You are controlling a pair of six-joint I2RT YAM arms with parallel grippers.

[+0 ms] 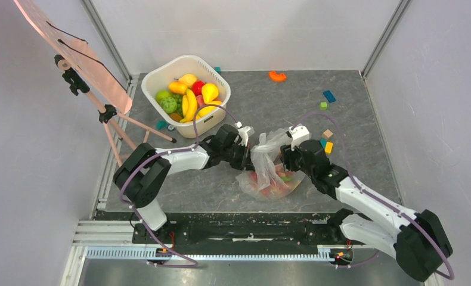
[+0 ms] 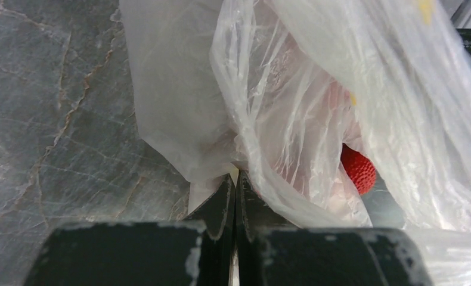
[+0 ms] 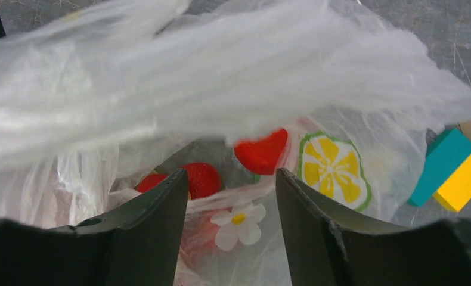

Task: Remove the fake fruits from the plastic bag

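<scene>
The clear plastic bag (image 1: 266, 189) lies at the table's front middle, its crumpled mouth standing up between both arms. My left gripper is shut at the bag's left side, with thin plastic gathered at its tips. Over the bag's opening, my right gripper stands partly open and nothing is between its fingers. Beyond those fingers, red fruits show inside: one rounded piece (image 3: 262, 154) and a textured one (image 3: 202, 180). From the left side, a red strawberry-like fruit (image 2: 358, 170) peeks past the folds. Plastic hides much of the contents.
A white basket (image 1: 155, 78) heaped with fruit stands at the back left. An orange curved piece (image 1: 276, 76) lies at the back. Several blocks, including a yellow block (image 1: 328, 148), sit right of the bag. A tripod (image 1: 109, 143) stands at the left edge.
</scene>
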